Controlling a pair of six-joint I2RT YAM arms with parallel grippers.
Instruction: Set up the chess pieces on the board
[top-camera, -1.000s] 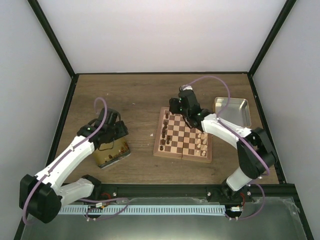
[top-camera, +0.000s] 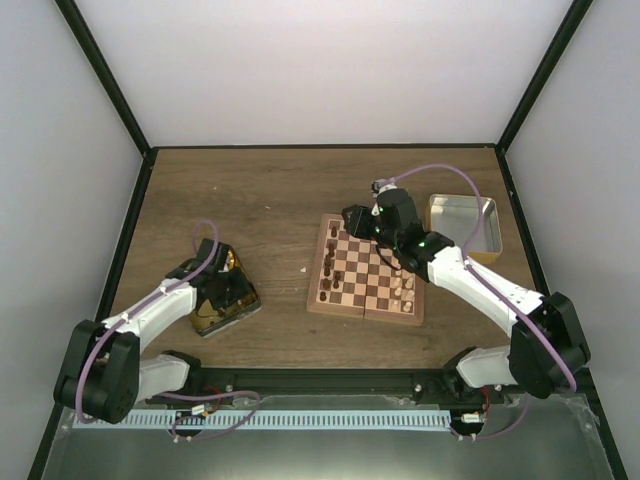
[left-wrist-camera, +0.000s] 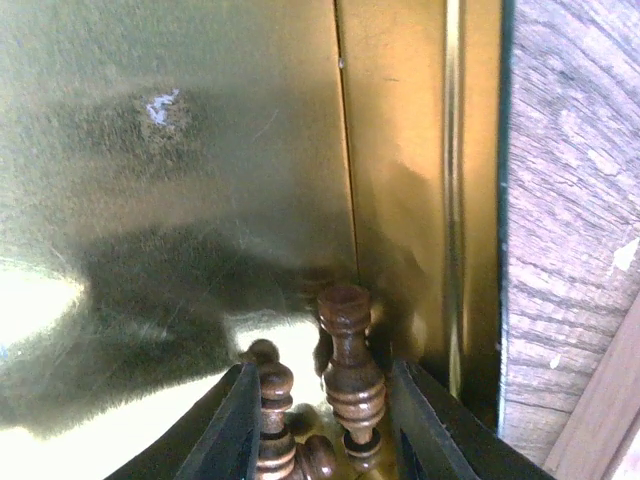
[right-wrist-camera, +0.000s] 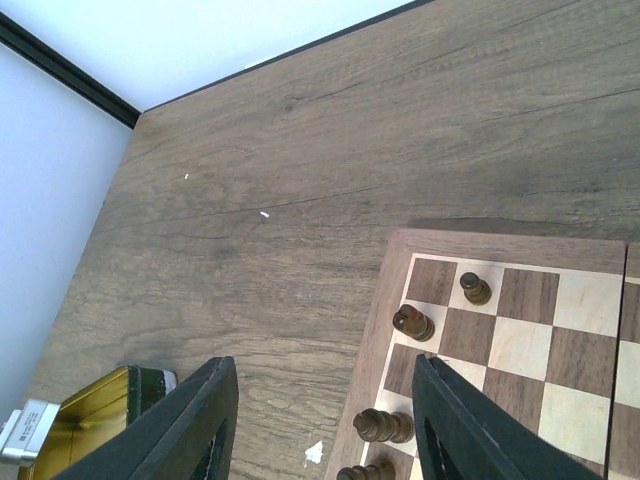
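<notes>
My left gripper is down inside the gold tray (top-camera: 225, 320) on the left, its part-open fingers either side of a dark wooden chess piece (left-wrist-camera: 352, 390); more dark pieces (left-wrist-camera: 275, 420) lie beside it. My right gripper hangs part open over the upper left of the chessboard (top-camera: 350, 300), nothing seen between its fingers. Dark pieces (right-wrist-camera: 412, 322) stand along the board's left side; light pieces (top-camera: 405, 290) stand at its right.
A second, silver-lined tray (top-camera: 458, 215) sits at the back right, behind my right arm. The wooden table (top-camera: 250, 180) is otherwise clear at the back and between the left tray and the board.
My left gripper has come down into the gold tray from above its right side. My right arm has shifted a little to the right and toward the front.
</notes>
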